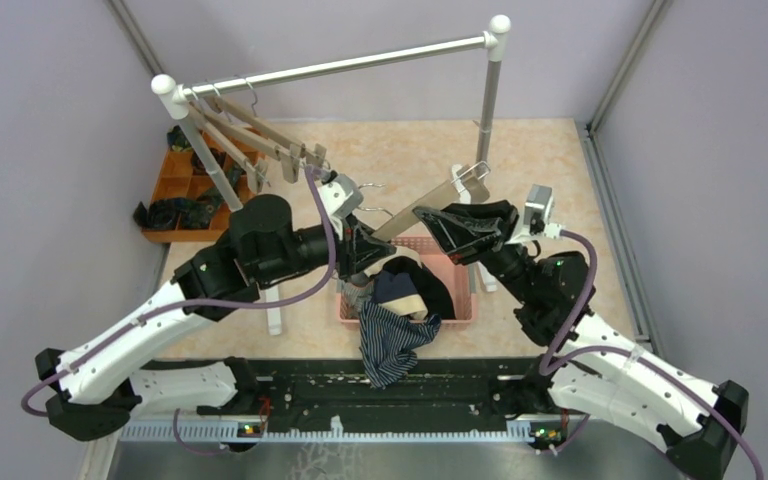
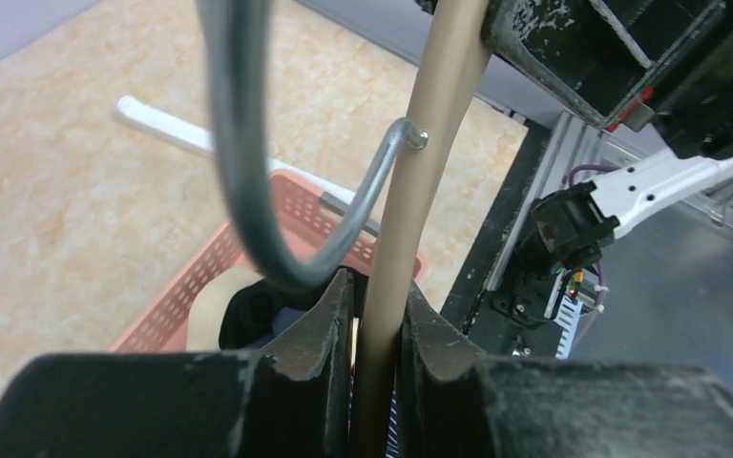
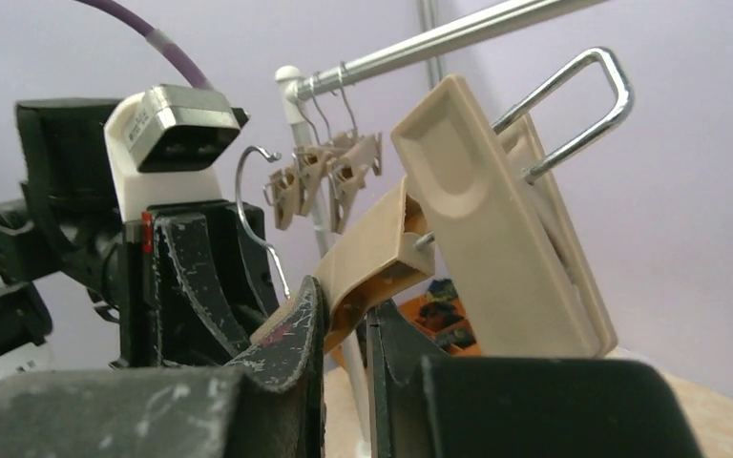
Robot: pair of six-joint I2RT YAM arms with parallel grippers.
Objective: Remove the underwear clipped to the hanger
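Observation:
A tan clip hanger (image 1: 412, 212) is held between the arms, its metal hook (image 2: 248, 172) free of the rail. My left gripper is shut on the hanger bar, with the tan wood pinched between its fingers. At the bar's other end is a tan clip (image 3: 506, 229) with a wire loop. My right gripper stands partly open by the bar, just below this clip; its fingers (image 3: 291, 358) are narrowly apart. No cloth shows in the clip. Dark, cream and striped garments (image 1: 400, 290) lie in the pink basket below, the striped one draping over its front.
Several hangers (image 1: 250, 130) hang from the rack rail (image 1: 360, 62) at the left. An orange divided box (image 1: 175, 185) with dark cloth stands beneath them. The table is clear at the back right, beyond the pink basket (image 1: 460, 265).

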